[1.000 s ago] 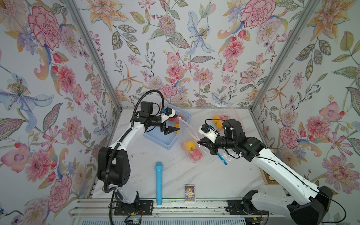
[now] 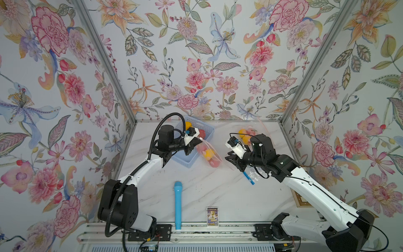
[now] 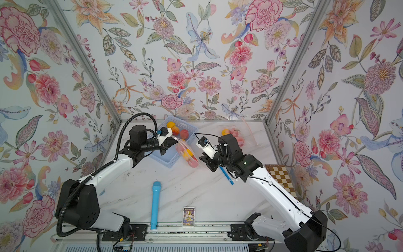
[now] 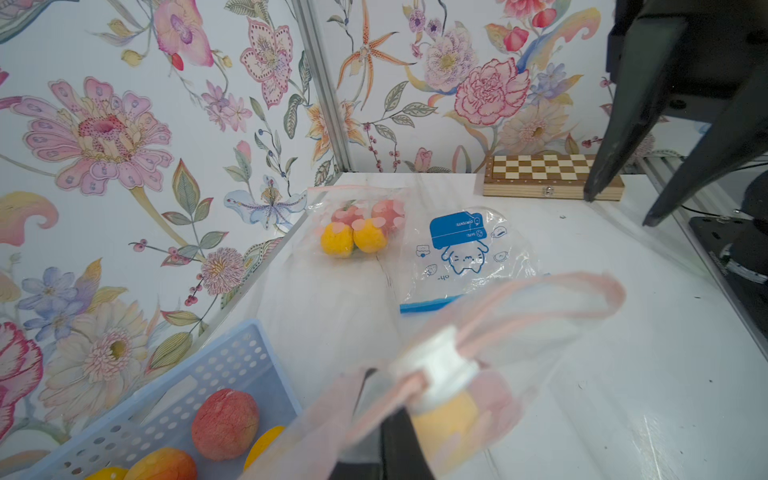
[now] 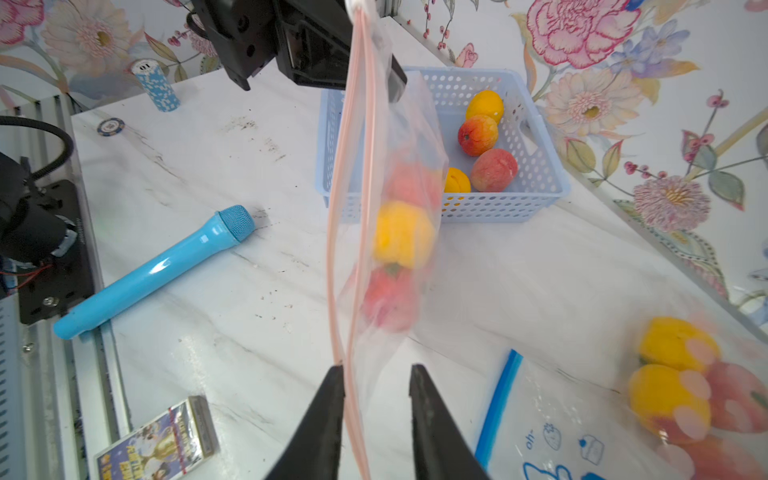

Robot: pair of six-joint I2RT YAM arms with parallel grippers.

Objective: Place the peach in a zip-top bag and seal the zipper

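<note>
The clear bag (image 5: 404, 328) with pink zip tracks hangs from my left gripper, which is shut on its edge near a white slider (image 4: 440, 364). Through its film show a yellow fruit (image 5: 404, 234) and a reddish peach (image 5: 390, 297). The pink mouth bows apart into a loop (image 4: 608, 292), with the two tracks separated along much of their length. My right gripper is partly open. Across the left wrist view, its fingers (image 4: 608, 160) stand clear of the loop's end, holding nothing visible.
Behind the left gripper stands a blue basket (image 5: 504, 206) of fruit. A filled bag (image 4: 320, 212) and an empty blue-zip bag (image 4: 496, 232) lie to the right. A blue microphone (image 5: 160, 272) and a card box (image 5: 156, 444) lie in front.
The right gripper's fingers have come apart from the bag's mouth. The bag has swung left and up.
</note>
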